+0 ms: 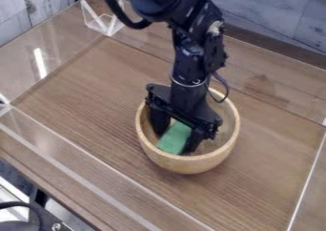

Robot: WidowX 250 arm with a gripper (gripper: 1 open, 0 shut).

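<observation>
The black arm reaches down from the top into a pale wooden bowl (205,161), with its gripper (182,127) low inside it. The fingers sit on either side of a green object (174,139) lying on the bowl's floor, which is partly hidden by them. The gripper looks open around it; whether the fingers touch it is unclear.
The wooden table (79,111) has wide free room to the left and right of the bowl. Grey wooden wall boards run along the back, and a black cable lies at the bottom left corner.
</observation>
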